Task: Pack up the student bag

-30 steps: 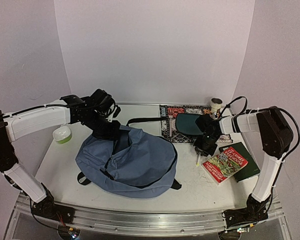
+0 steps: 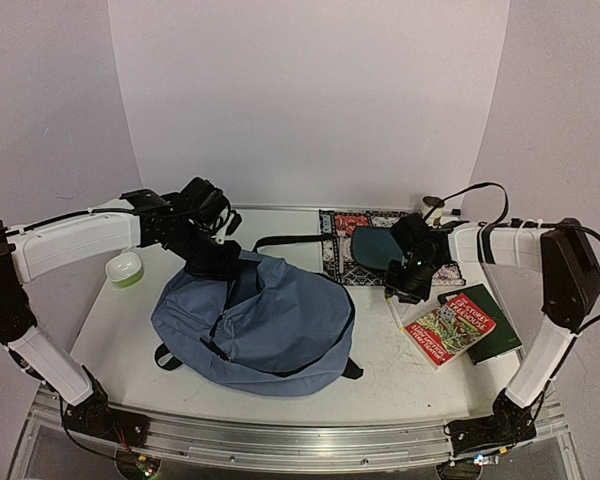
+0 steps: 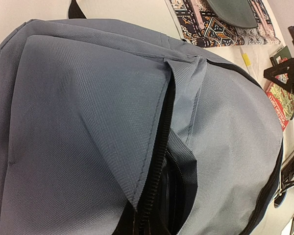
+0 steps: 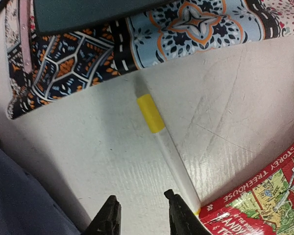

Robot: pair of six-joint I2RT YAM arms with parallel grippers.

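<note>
The blue backpack point(image 2: 280, 320) lies on the table, its zipped opening point(image 3: 159, 161) partly parted. My left gripper is at that opening, shut on the zip-side edge of the fabric; the fingertips are partly hidden. A white marker with yellow ends point(image 4: 174, 159) rests on the table between the patterned cloth and the red book point(image 4: 255, 203). Close by, my right gripper stands open with nothing between its fingers; the marker is just ahead of them in the right wrist view. A dark green book point(image 2: 495, 325) lies partly beneath the red one.
A patterned cloth point(image 2: 342, 220) at the back carries a dark green rounded item point(image 2: 375, 247). One cup point(image 2: 432, 205) stands behind the right arm. The green-white bowl point(image 2: 124, 268) is at the left. Bare table point(image 2: 390, 380) shows right of the bag.
My right arm has shifted and its gripper has turned slightly above the marker's area. The marker's visible part looks different under it. The left arm and backpack have stayed in place.
</note>
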